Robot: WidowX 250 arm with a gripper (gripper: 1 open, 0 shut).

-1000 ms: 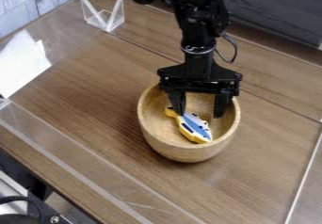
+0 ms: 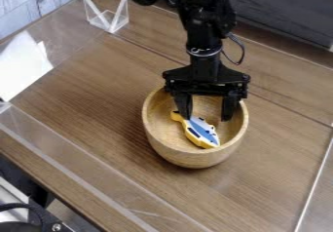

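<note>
A round light wooden bowl [image 2: 193, 153] stands near the middle of the table. In it lies a yellow, blue and white object [image 2: 200, 131], shaped like a small toy or tool. My black gripper [image 2: 205, 103] hangs open over the bowl, its fingers reaching down into the rim area at either side, above the object, with nothing held between them.
The wooden table [image 2: 78, 109] is mostly clear. A clear plastic stand [image 2: 108, 15] is at the back left, and a white sheet [image 2: 19, 65] lies at the left edge. A cable hangs beside the arm.
</note>
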